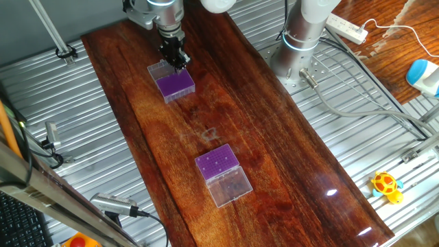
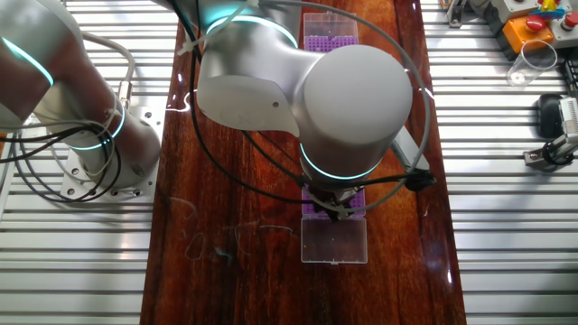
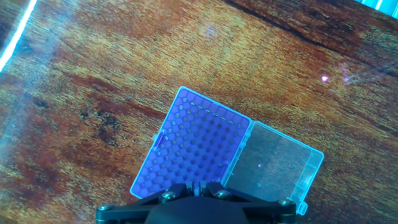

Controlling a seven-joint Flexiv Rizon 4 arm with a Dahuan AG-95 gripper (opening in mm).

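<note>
At the upper end of the wooden table, a clear box with a purple rack (image 1: 176, 84) stands with its transparent lid (image 1: 160, 69) folded back. My gripper (image 1: 180, 66) hangs over this box, close to where rack and lid meet. From the wrist view, the purple rack (image 3: 189, 146) shows rows of holes, and the clear lid (image 3: 273, 163) lies to its right. The dark fingertips (image 3: 189, 185) come close together at the bottom edge there; the gripper looks nearly shut, and a small clear piece shows between them. A second open box has a purple rack (image 1: 216, 162) with a few pale spots and a clear lid (image 1: 230, 187).
Bare wooden table (image 1: 274, 158) lies between and around the boxes. The arm's base (image 1: 291, 62) stands beside the table. A toy turtle (image 1: 385, 184) and a clear cup (image 2: 533, 63) sit off the wood. In exterior view 2, the arm covers part of the nearer rack (image 2: 359, 200).
</note>
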